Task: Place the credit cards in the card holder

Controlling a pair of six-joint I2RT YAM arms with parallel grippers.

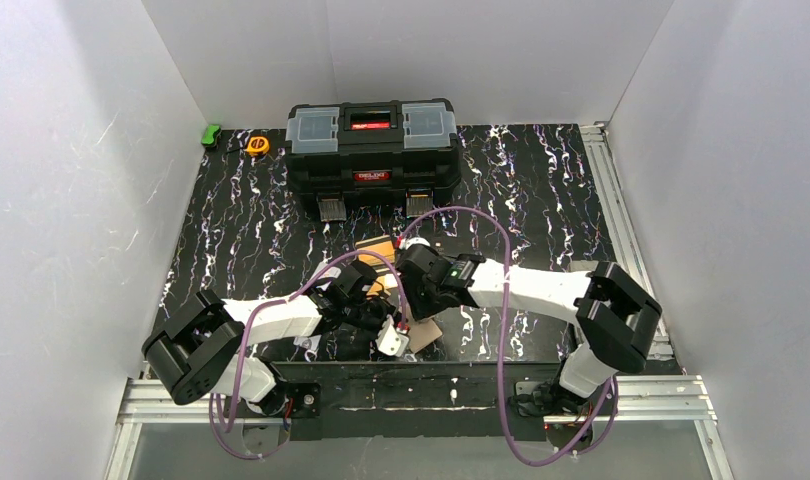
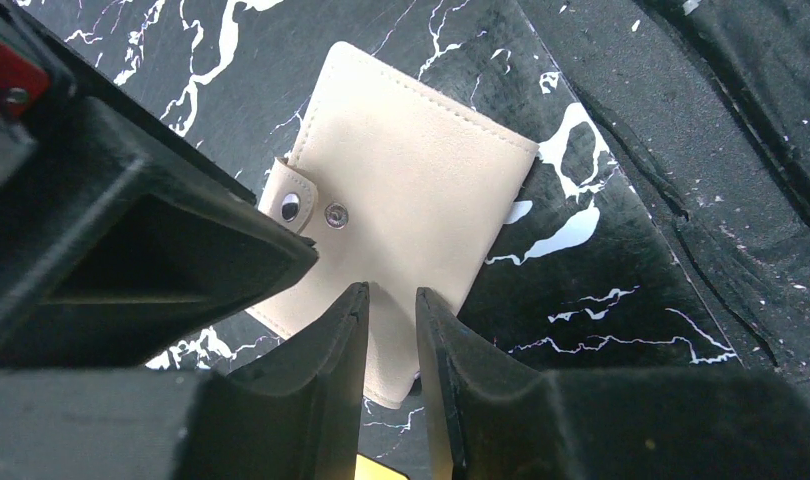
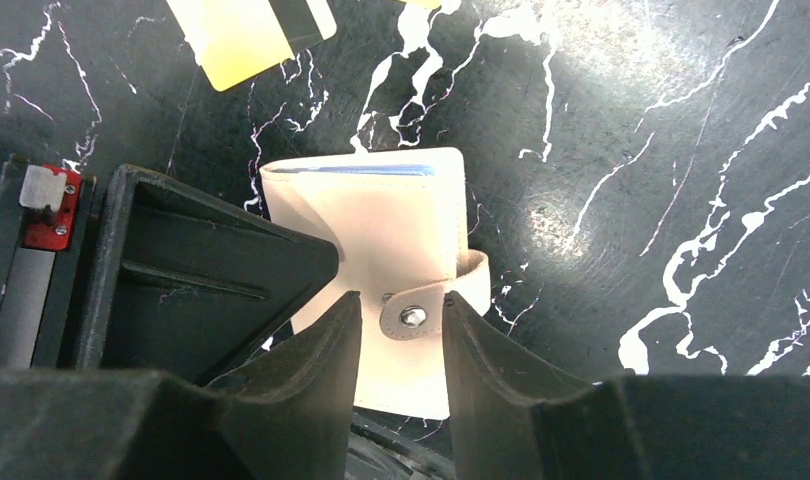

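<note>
A cream card holder [image 1: 421, 338] lies near the table's front edge under both grippers, with a snap strap [image 3: 416, 315] and a blue edge showing along its top. My left gripper has its fingertips slightly apart at the holder, with cream material behind and between them. My right gripper stands over the holder's snap strap, fingertips apart, nothing visibly held. Yellow cards [image 1: 374, 245] lie just above the grippers in the top view; one card [image 3: 231, 45] also shows in the right wrist view.
A black toolbox [image 1: 369, 150] stands at the back, with orange tape [image 1: 257, 145] and a green item [image 1: 211, 135] to its left. A grey object [image 1: 586, 268] lies at the right. The right rear table area is clear.
</note>
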